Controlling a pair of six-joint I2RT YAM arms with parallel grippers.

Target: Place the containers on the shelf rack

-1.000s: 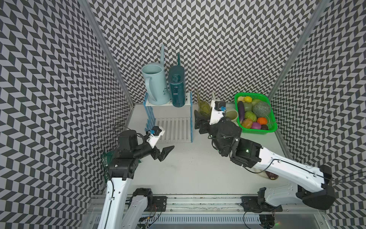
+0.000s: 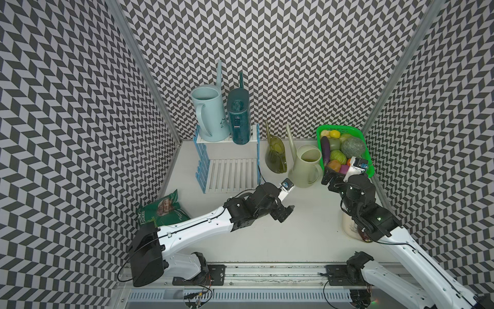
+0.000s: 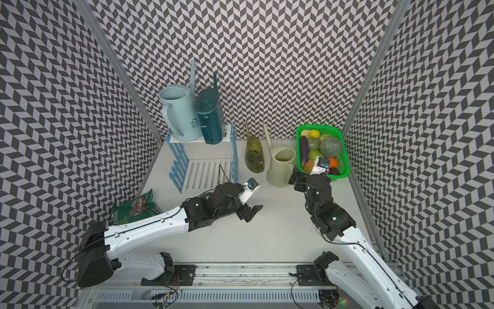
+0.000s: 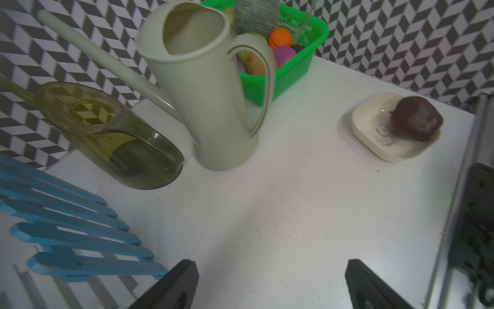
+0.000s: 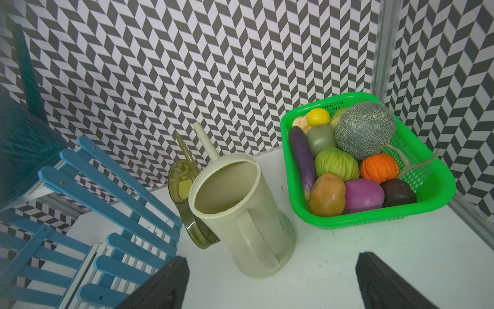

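Two watering cans, light blue (image 2: 208, 116) and teal (image 2: 239, 116), stand atop the blue-and-white shelf (image 2: 200, 159). An olive translucent can (image 2: 275, 157) and a cream-green can (image 4: 216, 118) stand on the table to the shelf's right. My left gripper (image 2: 285, 203) is open and empty, low in front of the cream-green can. My right gripper (image 2: 334, 177) is open and empty, above the table at that can's right, near the basket.
A green basket (image 5: 440, 190) of produce stands back right. A cream dish (image 4: 370, 139) with a dark red item is partly hidden at the right front. A green bag (image 3: 131, 211) lies at the left. The centre front is clear.
My left gripper has swung right toward the cream-green can. My right gripper has moved right, away from the olive can and shelf, uncovering the cream-green can.
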